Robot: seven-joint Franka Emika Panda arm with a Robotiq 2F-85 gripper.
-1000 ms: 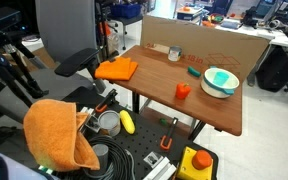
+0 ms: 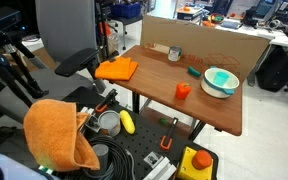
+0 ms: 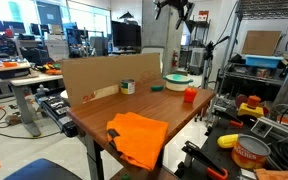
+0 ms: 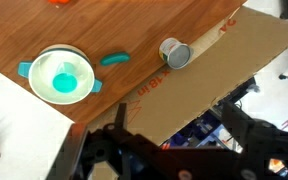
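High above the wooden table (image 3: 104,116), my gripper (image 3: 170,18) stands open, with nothing between its fingers. A white pot (image 4: 82,91) with teal handles appears at the left of the wrist view, a teal item (image 4: 65,78) inside it. Between the pot and a metal can (image 4: 175,53) lies a small dark green object (image 4: 114,59). The red, tomato-like object (image 2: 182,90) rests near the table's front edge. An orange cloth (image 2: 115,69) lies at the table's left end in exterior view 1.
A cardboard panel (image 2: 209,42) stands along the table's back edge. Clamps (image 2: 169,133) project at the front. Below are a yellow object (image 2: 127,122), coiled cables (image 2: 106,160) and another orange cloth (image 2: 59,135). The table's middle is largely bare.
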